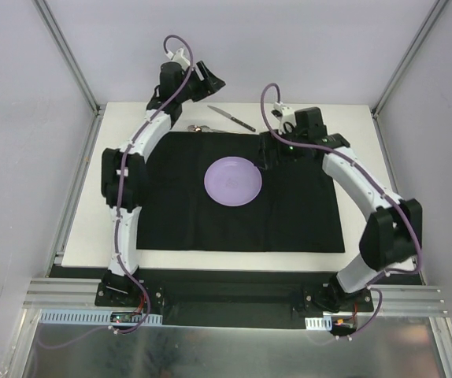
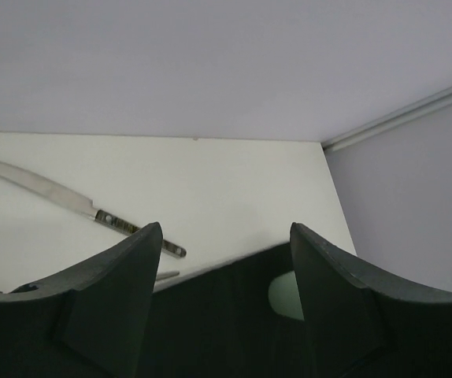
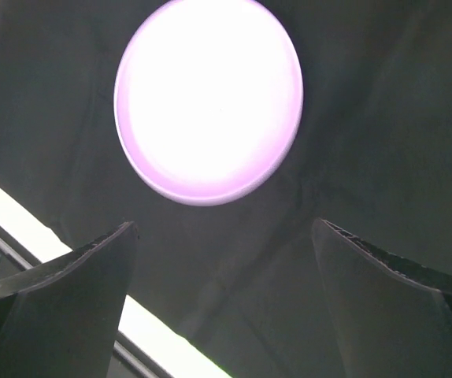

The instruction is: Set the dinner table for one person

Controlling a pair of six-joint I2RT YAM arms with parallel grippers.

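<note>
In the top view a lilac plate [image 1: 232,181] lies on the black placemat [image 1: 187,228]. Behind the mat, a knife [image 1: 231,117] with a dark handle rests on the white table, and shiny cutlery [image 1: 202,128], partly hidden by the left arm, lies along the mat's back edge. The pale green cup [image 2: 287,296] shows only in the left wrist view; from above, my right arm covers it. My left gripper [image 1: 210,83] is open and empty near the back wall. Open too, with nothing between its fingers, my right gripper [image 1: 267,150] hangs just beyond the plate's right edge.
White table [image 1: 92,213] is bare along the left side and front strip. The back wall [image 1: 289,47] rises close behind my left gripper. Much of the mat's front is free.
</note>
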